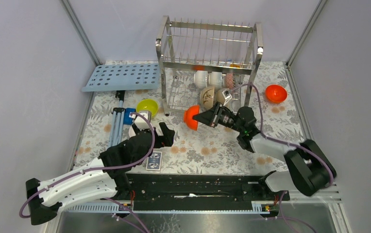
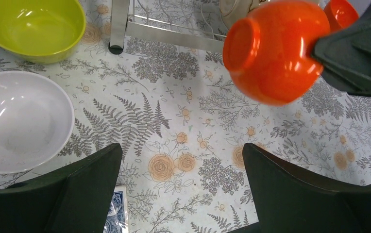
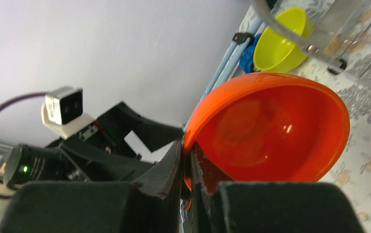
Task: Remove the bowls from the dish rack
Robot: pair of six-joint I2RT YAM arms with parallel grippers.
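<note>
An orange bowl [image 1: 191, 118] hangs tilted on its side in front of the dish rack [image 1: 212, 68], its rim pinched by my right gripper. In the left wrist view the same bowl's outer side shows at the upper right. My left gripper stands open and empty over the table at the left. Near it are a white bowl [image 2: 23, 121] and a yellow-green bowl [image 1: 147, 107]. Another orange bowl [image 1: 276, 93] rests on the table right of the rack. Patterned bowls [image 1: 207, 97] and white cups [image 1: 201, 79] remain inside the rack's lower tier.
A blue perforated board [image 1: 122, 77] stands left of the rack, with light-blue bars [image 1: 117, 128] beneath it. A card box [image 1: 154, 160] lies by the left gripper. Bare patterned cloth stretches across the table's front middle and right.
</note>
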